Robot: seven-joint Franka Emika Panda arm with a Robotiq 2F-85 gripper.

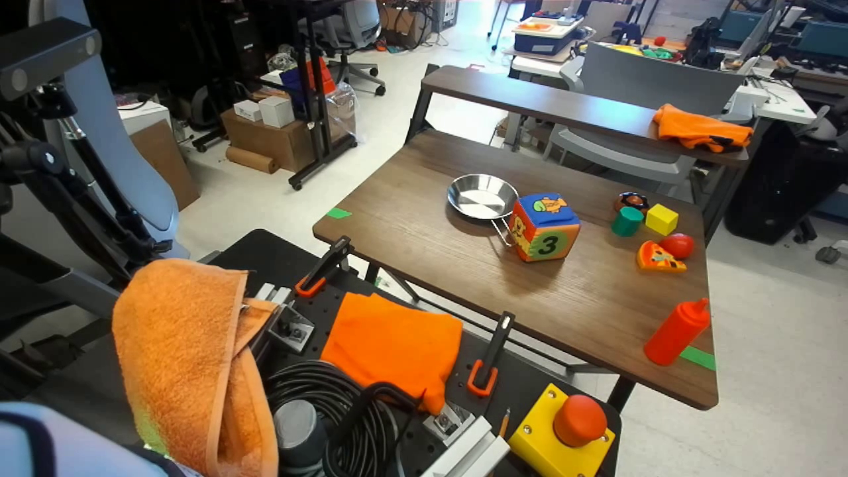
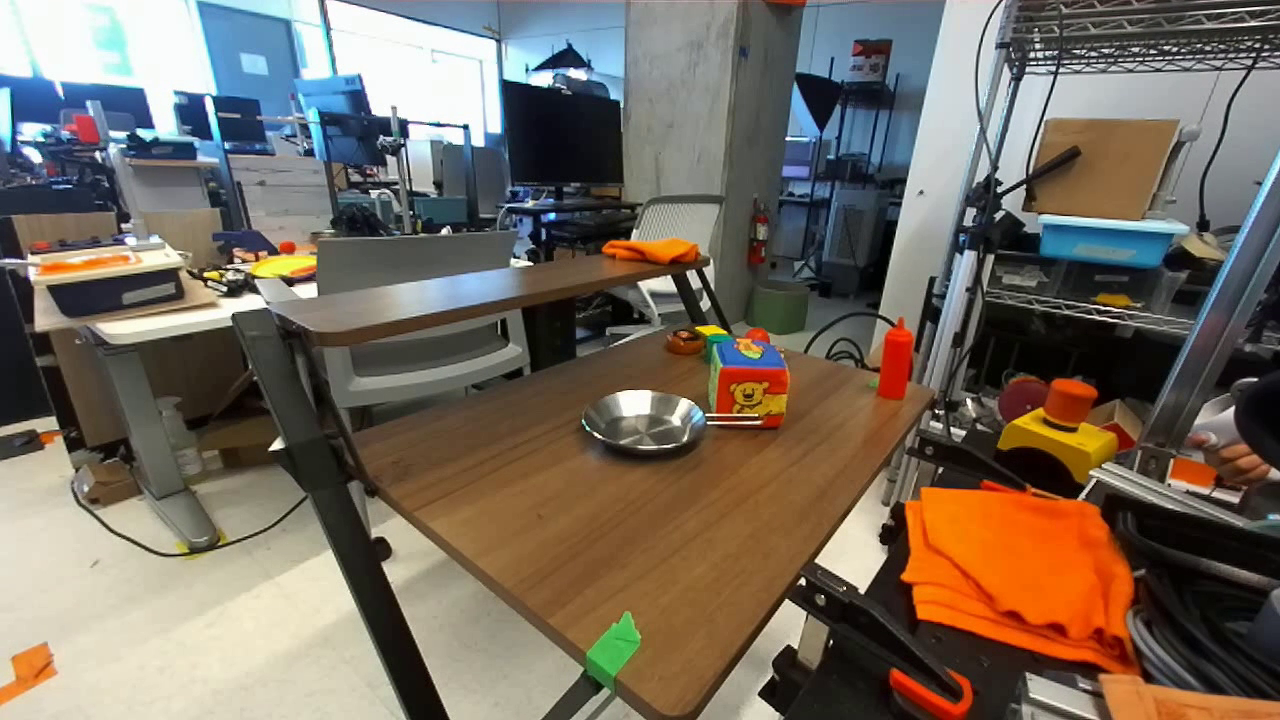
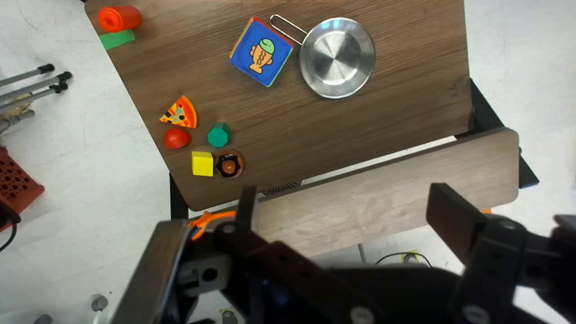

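My gripper shows at the bottom of the wrist view, its two dark fingers wide apart with nothing between them; it hangs high above the table (image 1: 429, 171). A steel pan (image 3: 337, 58) rests on the tabletop, its wire handle reaching toward a soft picture cube (image 3: 261, 51) with a blue top. Near one end lie a pizza slice (image 3: 181, 113), a red ball-like item (image 3: 176, 138), a green block (image 3: 218, 135), a yellow block (image 3: 202, 164) and a brown ring-shaped item (image 3: 230, 164). A red squeeze bottle (image 1: 676, 332) stands at the front right corner.
A raised shelf (image 1: 540, 102) runs along the table's far side, with an orange cloth (image 1: 699, 127) on it. The black cart (image 1: 262, 246) in front carries another orange cloth (image 1: 393, 346), clamps, cables and a yellow box with a red button (image 1: 562, 436). The table's left part is bare.
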